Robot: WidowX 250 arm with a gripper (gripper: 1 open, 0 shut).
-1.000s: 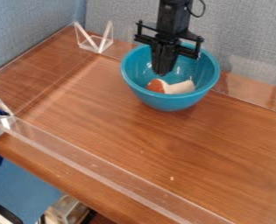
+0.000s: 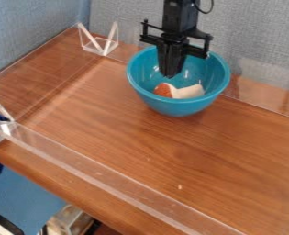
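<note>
A black gripper (image 2: pixel 172 66) reaches down into the top of a turquoise bowl (image 2: pixel 177 106) at the back centre-right of the wooden table. Its fingers look shut, with nothing visible between them. Inside the bowl, below and just right of the fingertips, lie a small orange object (image 2: pixel 164 90) and a pale cream cylindrical piece (image 2: pixel 190 92), touching or very close to each other.
The wooden table (image 2: pixel 134 165) is bare in front of and left of the bowl. A clear low barrier runs along its edges, with white brackets (image 2: pixel 97 41) at the back left. Textured grey walls stand behind and to the left.
The gripper has shifted very slightly left over the last second. The bowl and the things in it look unchanged.
</note>
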